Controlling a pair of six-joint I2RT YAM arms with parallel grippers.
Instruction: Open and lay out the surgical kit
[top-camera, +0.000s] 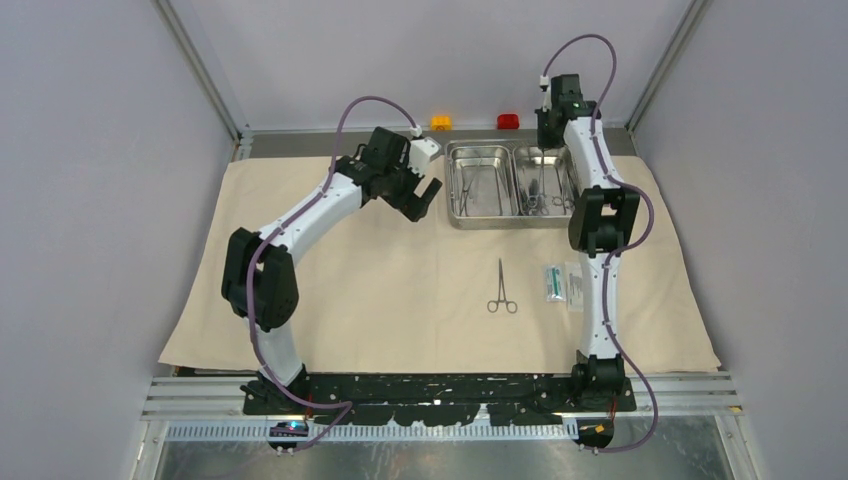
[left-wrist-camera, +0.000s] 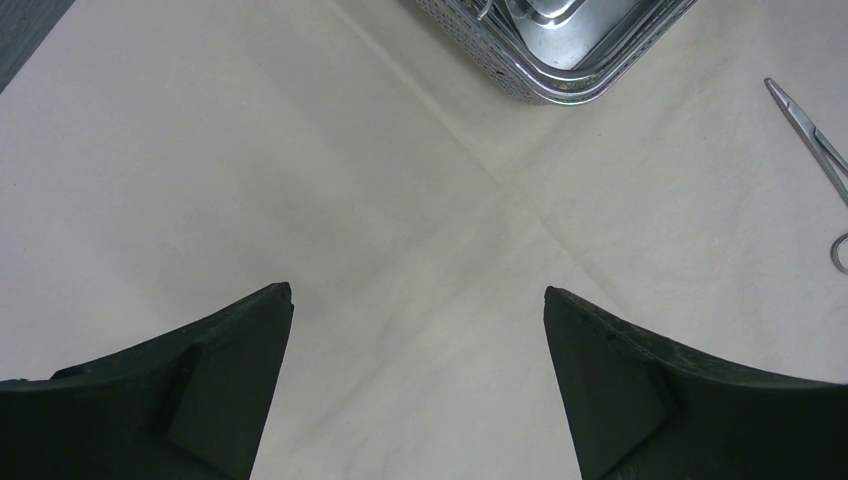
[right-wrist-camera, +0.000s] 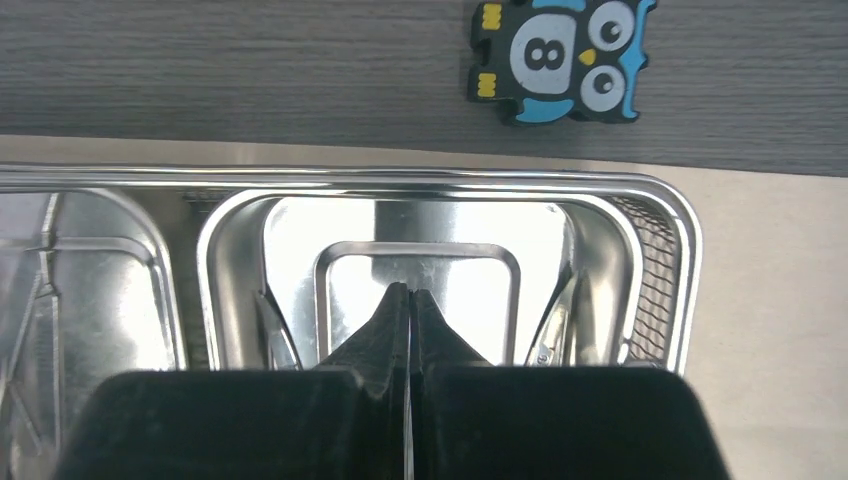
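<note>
A metal mesh tray (top-camera: 508, 222) holds two shiny inner trays with several metal instruments in them. My right gripper is over the back of the right inner tray (right-wrist-camera: 240, 290), shut, with nothing clear between its fingertips. One instrument (right-wrist-camera: 277, 335) lies left of it and another (right-wrist-camera: 553, 325) right of it. Scissors-like handles (top-camera: 533, 203) show in that inner tray from above. A ring-handled clamp (top-camera: 501, 288) rests on the cloth in front of the tray. My left gripper stands open over bare cloth, left of the tray.
Two flat packets, a clear one with green print (top-camera: 554, 283) and a pale one (top-camera: 574, 287), lie beside the right arm. An owl-shaped block (right-wrist-camera: 560, 60) sits on the dark strip behind the tray. Beige cloth (top-camera: 370, 300) is clear at left and centre.
</note>
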